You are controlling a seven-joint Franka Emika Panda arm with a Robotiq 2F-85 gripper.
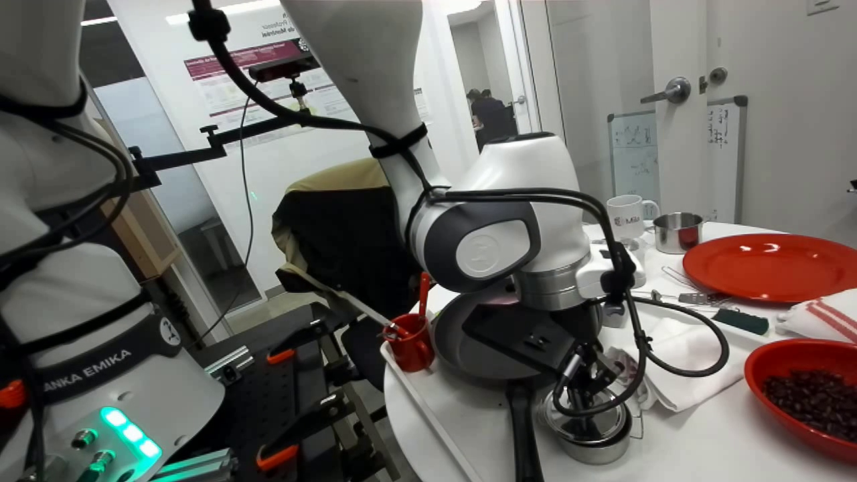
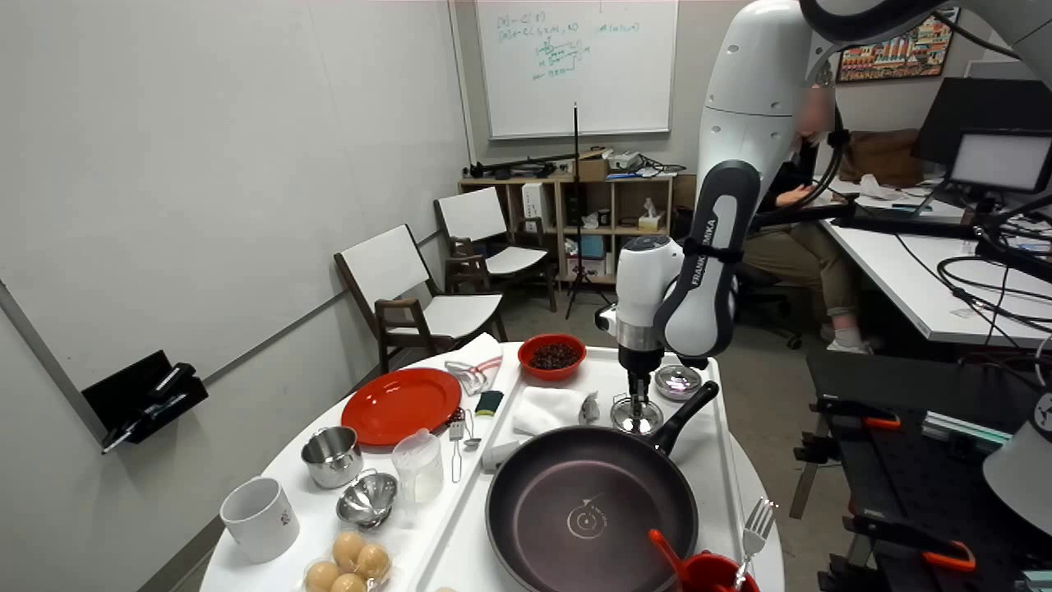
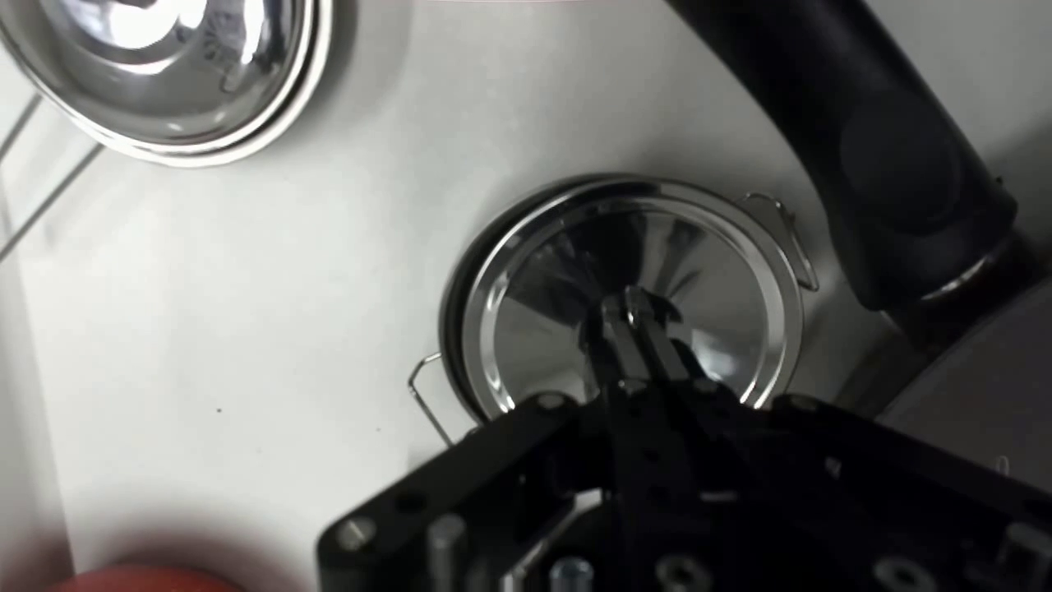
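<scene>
My gripper is shut, and nothing can be made out between its fingers. It points down over a round, shiny steel disc [image 3: 537, 330], which mirrors the dark fingers. Around the disc runs a steel container's rim [image 3: 455, 316] with wire loops on its sides. Whether the disc is a lid or the container's bottom I cannot tell, nor whether the fingertips touch it. Exterior view 2 has the gripper [image 2: 638, 403] upright above the same steel piece [image 2: 631, 424], beside the pan. In exterior view 1 cables and the wrist partly cover the steelware [image 1: 596, 455].
The black pan handle [image 3: 838, 128] runs close by the container. A second steel round [image 3: 168, 108] lies near it. The frying pan [image 2: 592, 518], white cloth [image 2: 542, 409] and red bowl of dark beans [image 2: 550, 371] surround the spot. Bare tray surface [image 3: 266, 335] lies between container and bowl.
</scene>
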